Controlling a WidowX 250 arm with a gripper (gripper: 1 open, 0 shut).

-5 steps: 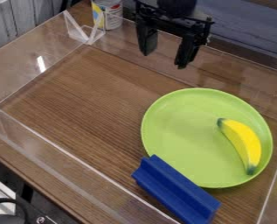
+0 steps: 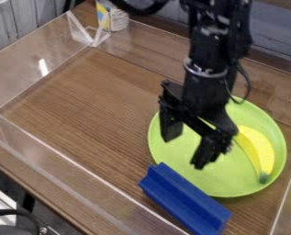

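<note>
My black gripper (image 2: 195, 138) is lowered over the green plate (image 2: 173, 170), its fingers open and spread above the plate's middle. The yellow banana (image 2: 261, 151) lies on the plate's right side, partly behind the gripper's right part. The blue block (image 2: 184, 197) lies just in front of the plate at the lower middle of the view.
A can (image 2: 111, 13) stands at the back left beside a clear plastic piece (image 2: 86, 27). The wooden surface (image 2: 74, 110) left of the plate is clear. Cables run along the lower left edge.
The gripper has come down and toward the front, from the back of the table to over the green plate. The banana, plate and blue block have not moved.
</note>
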